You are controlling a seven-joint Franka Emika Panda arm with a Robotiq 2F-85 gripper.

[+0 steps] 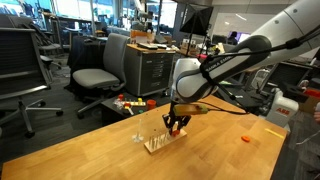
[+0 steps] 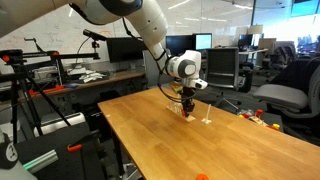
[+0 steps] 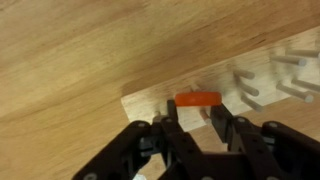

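Note:
An orange-red piece [image 3: 198, 99] is pinched between the fingertips of my gripper, seen from above in the wrist view. Below it lies a pale wooden board [image 3: 150, 102] with several upright pegs [image 3: 247, 88] toward the right. The piece hangs over the board's near-left part; whether it touches a peg is hidden. In exterior view 1 the gripper [image 1: 178, 126] points down at the right end of the board [image 1: 157, 144], the red piece [image 1: 174, 132] showing beneath it. From exterior view 2 the gripper [image 2: 188, 104] also sits low over the board.
Another orange piece [image 2: 202, 177] lies apart on the wooden table [image 2: 165, 145], near the front. Several red things [image 1: 124, 103] stand behind the table, beyond its far edge. A small white stand [image 2: 207, 115] is beside the board. Much of the tabletop is clear.

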